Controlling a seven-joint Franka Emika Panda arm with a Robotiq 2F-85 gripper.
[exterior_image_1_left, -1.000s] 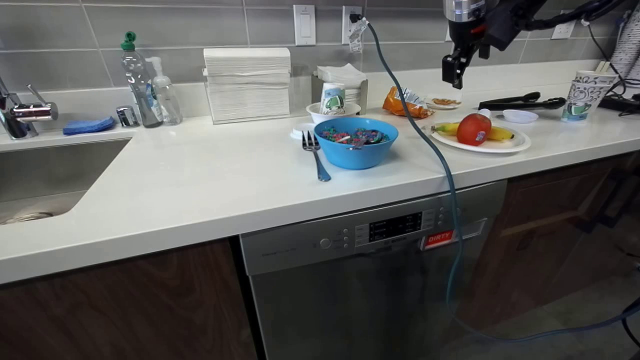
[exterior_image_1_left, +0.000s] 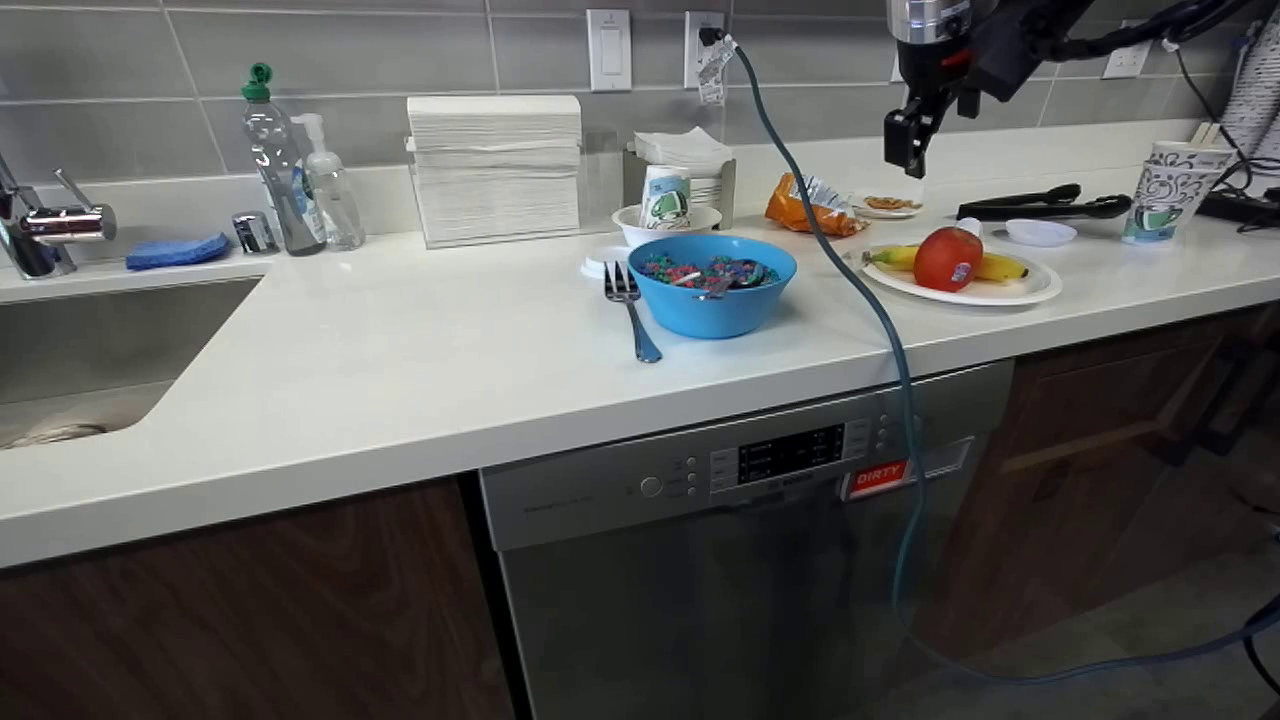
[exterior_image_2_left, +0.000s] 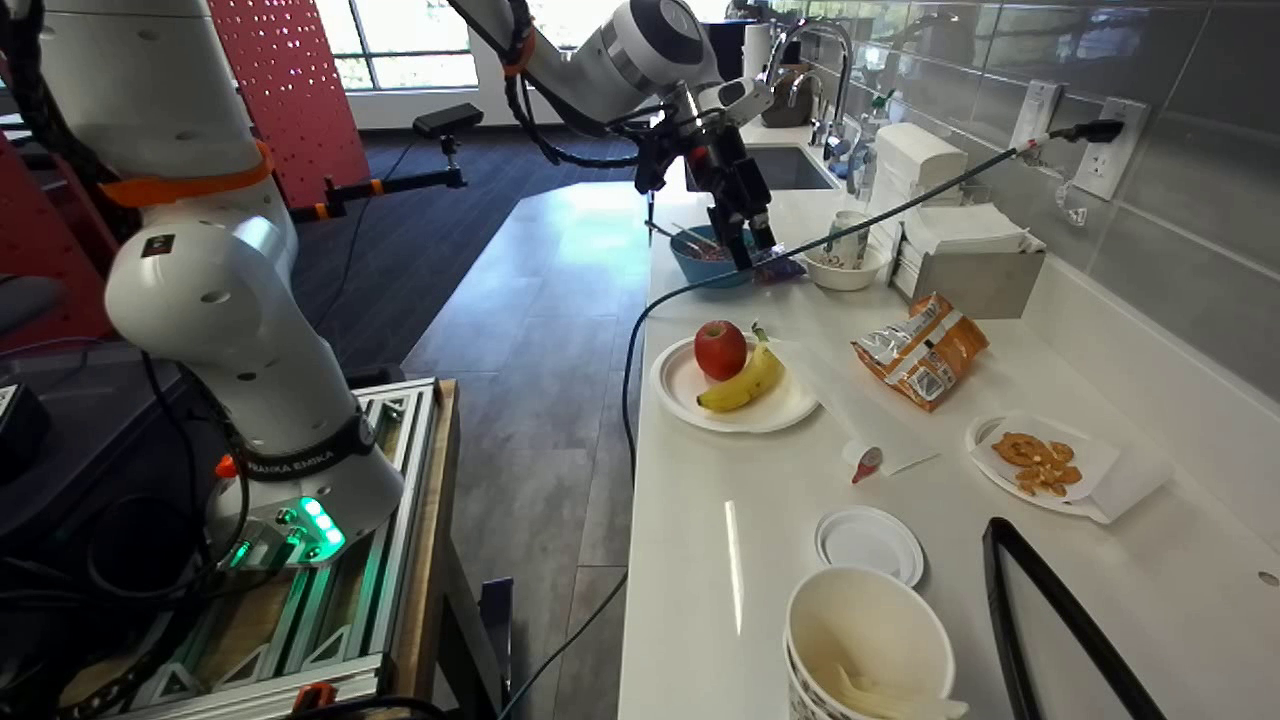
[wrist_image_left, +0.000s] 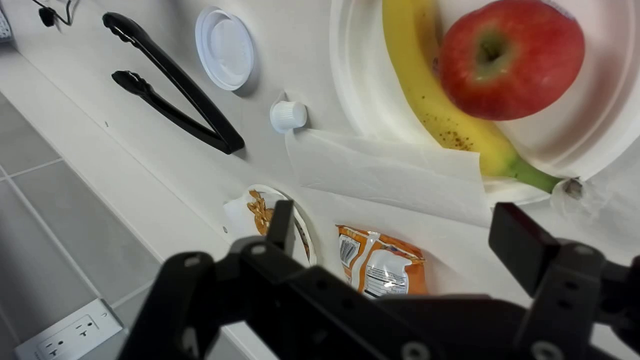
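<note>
My gripper is open above the counter, with a wide gap between its dark fingers and nothing held. Below it in the wrist view lie an orange snack bag (wrist_image_left: 384, 264) and, partly hidden by one finger, a small plate of pretzels (wrist_image_left: 303, 237). A white plate (wrist_image_left: 354, 78) carries a red apple (wrist_image_left: 511, 60) and a yellow banana (wrist_image_left: 414, 78) touching each other. Exterior view 1 shows the gripper (exterior_image_1_left: 906, 142) hanging well clear of the counter, behind the fruit plate. A blue bowl (exterior_image_1_left: 708, 314) of wrapped candy stands mid-counter, a fork (exterior_image_1_left: 636, 318) beside it.
A teal cable (exterior_image_1_left: 882, 314) runs from the wall outlet across the counter and down its front. Black tongs (wrist_image_left: 180, 81), a white lid (wrist_image_left: 225, 49) and a paper cup (exterior_image_1_left: 1176, 192) occupy the right end. Open counter (exterior_image_1_left: 396, 348) extends between sink and bowl.
</note>
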